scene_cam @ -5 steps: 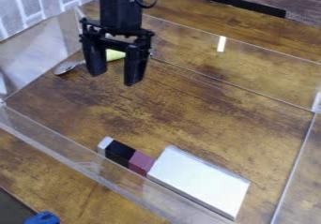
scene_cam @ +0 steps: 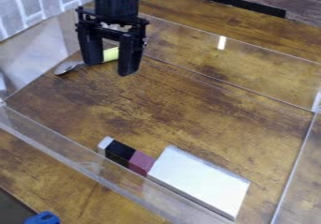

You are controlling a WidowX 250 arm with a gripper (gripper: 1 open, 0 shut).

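Note:
My black gripper (scene_cam: 109,57) hangs over the upper left of a wooden board (scene_cam: 189,97), its fingers apart with nothing seen between them. Behind it lie a pale yellow-green object (scene_cam: 111,53) and a silver spoon-like utensil (scene_cam: 69,67), both partly hidden by the gripper. Near the front of the board are a black and maroon block (scene_cam: 120,154) with a pale end and a white rectangular pad (scene_cam: 197,184).
Clear walls (scene_cam: 63,150) border the board. The middle and right of the board are clear. A blue object (scene_cam: 41,217) sits outside at the bottom left corner.
My gripper has shifted slightly to the left since a second ago. The objects on the board have stayed in place.

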